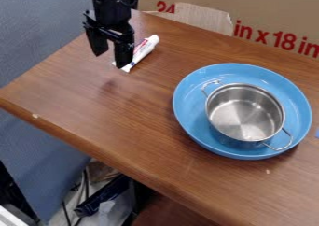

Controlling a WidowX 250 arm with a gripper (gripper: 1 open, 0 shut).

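My black gripper (110, 45) hangs over the upper left of the table, its two fingers apart and pointing down, just left of a white tube with red lettering (141, 52). The nearer finger is in front of part of the tube; whether they touch is unclear. A steel pot (243, 113) with two side handles stands in a blue round plate (191, 106) on the right of the table.
A cardboard wall (275, 10) runs along the back. The table (125, 127) is clear at the middle and front left. Beyond its left edge are a grey-blue surface and, lower down, cables and clutter.
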